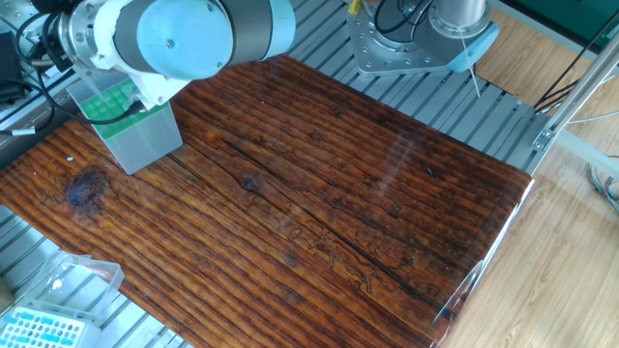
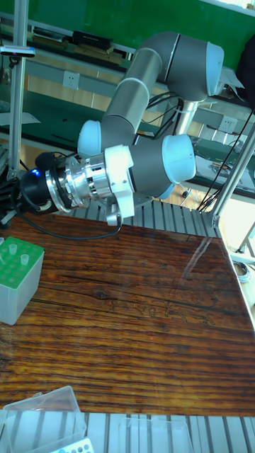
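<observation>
A translucent box (image 1: 147, 143) with a green perforated top stands at the left end of the brown wooden board. In exterior view 3 the same box (image 2: 28, 293) sits at the left edge, and a few small pale tips (image 2: 24, 260) stick up from its green top. My arm's wrist (image 2: 84, 181) reaches leftward above and behind the box. Beyond it, the black body of my gripper (image 2: 32, 193) runs toward the left edge of the picture. Its fingers cannot be made out in either view, so whether it holds anything is hidden.
Most of the wooden board (image 1: 319, 193) is bare. A clear plastic lid (image 1: 82, 282) and a white rack with blue spots (image 1: 44, 329) lie off its near left edge. A black cable (image 2: 68, 236) droops from the wrist. The arm's base (image 1: 416, 43) stands behind the board.
</observation>
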